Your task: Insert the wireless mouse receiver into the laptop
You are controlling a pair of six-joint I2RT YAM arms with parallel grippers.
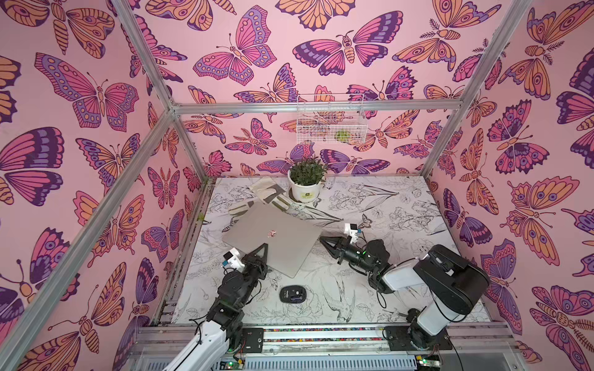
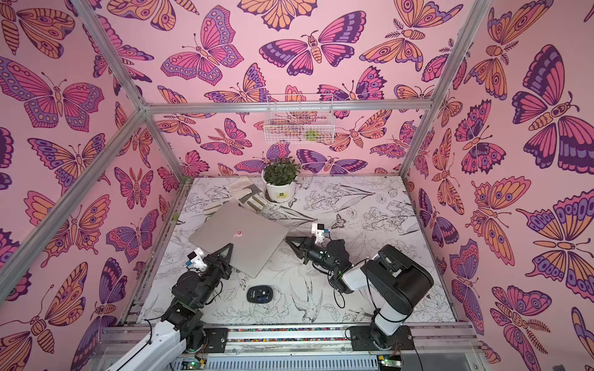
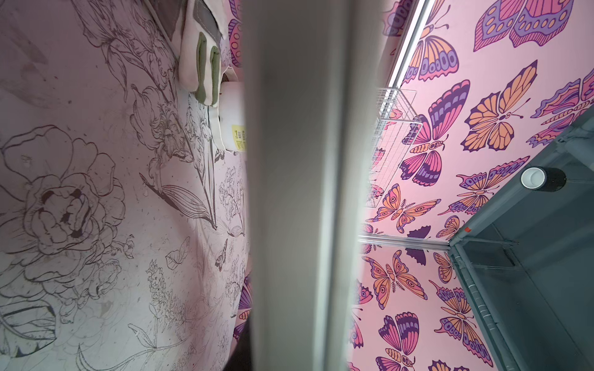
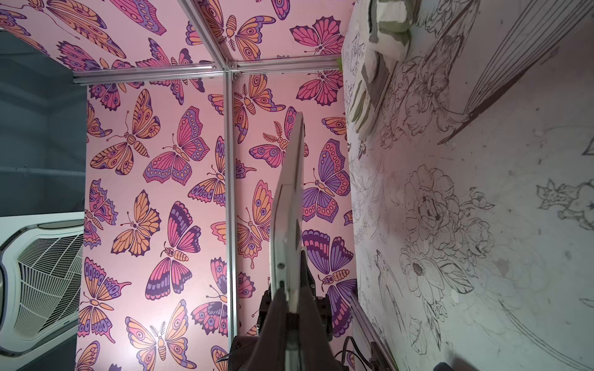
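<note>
The grey closed laptop is held tilted above the table, my left gripper shut on its near-left edge. In the left wrist view the blurred laptop fills the middle as a vertical band and hides that gripper's fingers. My right gripper is shut at the laptop's right corner. In the right wrist view the laptop appears edge-on, directly in front of the right gripper. No receiver can be made out there; whether the fingertips touch the edge cannot be told. The black mouse lies in front of the laptop.
Behind the laptop lie work gloves and a white potted plant. A wire basket hangs at the back wall. The table is clear at the back right.
</note>
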